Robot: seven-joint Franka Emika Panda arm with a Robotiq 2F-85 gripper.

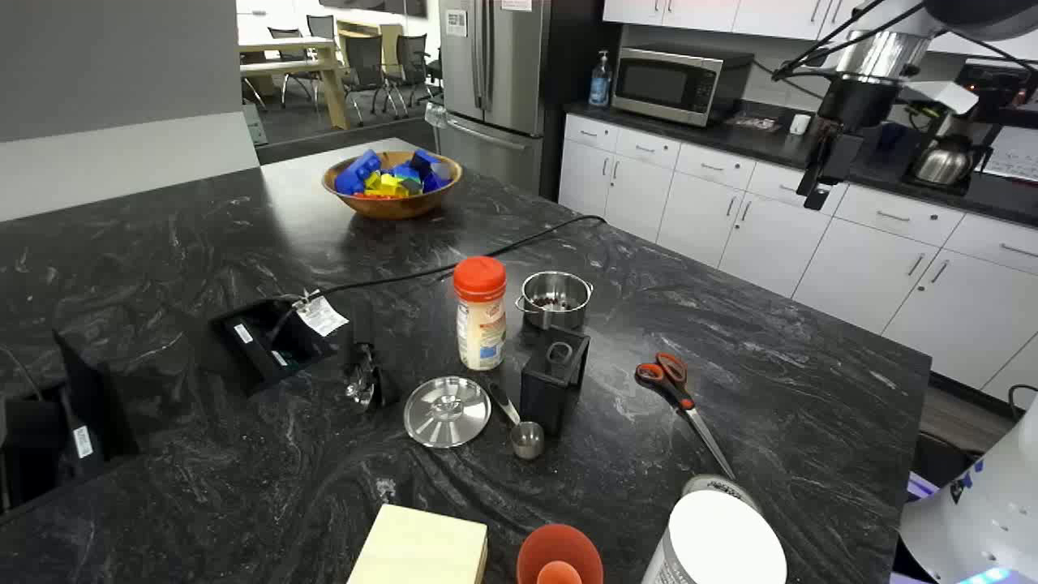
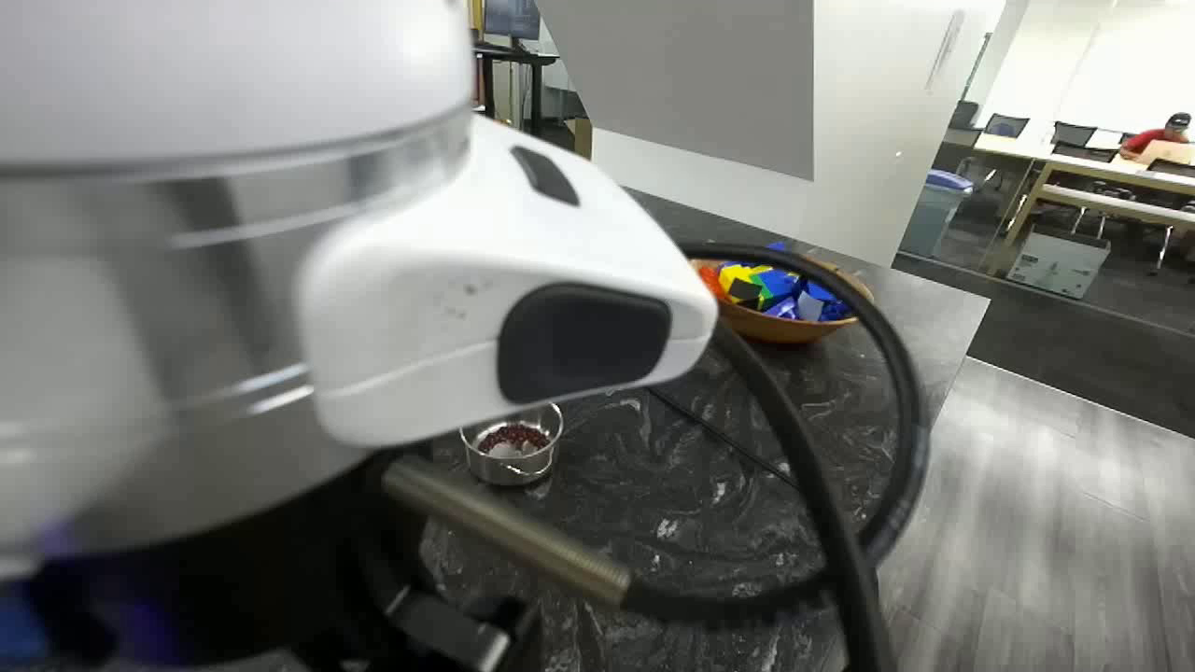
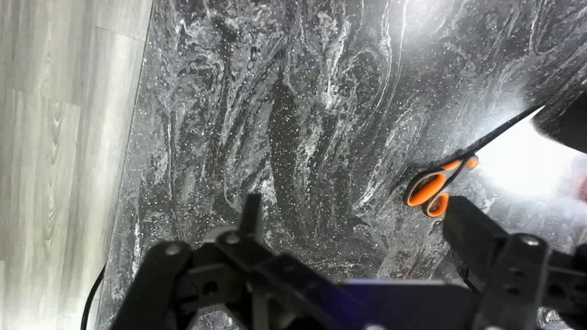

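My gripper is open over the dark counter, its two black fingers spread wide with nothing between them. In exterior view 1 it hangs high at the upper right, well above the table. Orange-and-black scissors [image 1: 671, 384] lie flat on the counter; in the wrist view their handles show just beyond the right finger. Left of the scissors a small steel pot [image 1: 555, 298] holds small dark red pieces, and its round metal lid [image 1: 447, 412] lies on the counter. A red-capped jar [image 1: 481, 316] stands upright near the pot.
A measuring scoop [image 1: 527, 439] leans by a black box-like stand [image 1: 551, 389]. At the near edge are a pale yellow block [image 1: 423, 545], a red cup [image 1: 559, 550] and a white-topped can [image 1: 725, 540]. A wooden bowl [image 1: 399, 206] of coloured blocks sits far back. Bare counter lies right of the scissors.
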